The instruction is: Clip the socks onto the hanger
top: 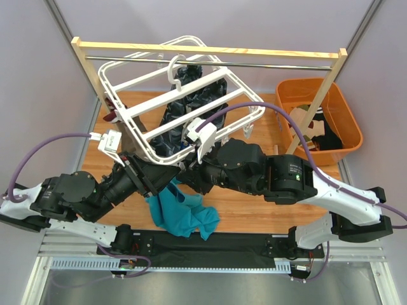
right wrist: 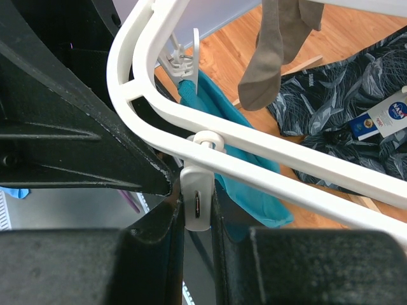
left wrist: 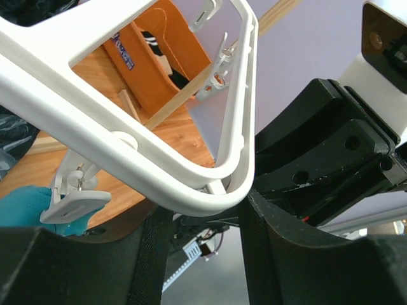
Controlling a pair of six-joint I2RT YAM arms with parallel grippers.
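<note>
The white hanger (top: 178, 95) hangs from a rod. At its near corner, my right gripper is shut on a white clip (right wrist: 198, 190) below the hanger's rail. My left gripper reaches the hanger's front corner with its fingers apart; I see nothing gripped between them. A teal cloth (right wrist: 219, 98) hangs from another clip (left wrist: 76, 190), its lower part spread below in the top view. Grey-brown socks (right wrist: 264, 70) hang farther along. In the top view both grippers' tips nearly meet, which partly hides the clip.
An orange bin (top: 318, 95) with dark and light items stands at the right. A dark garment with a grey leaf print hangs beneath the hanger. The wooden rack frame (top: 210, 49) surrounds the hanger from behind, and empty clips (top: 248, 130) hang on its right side.
</note>
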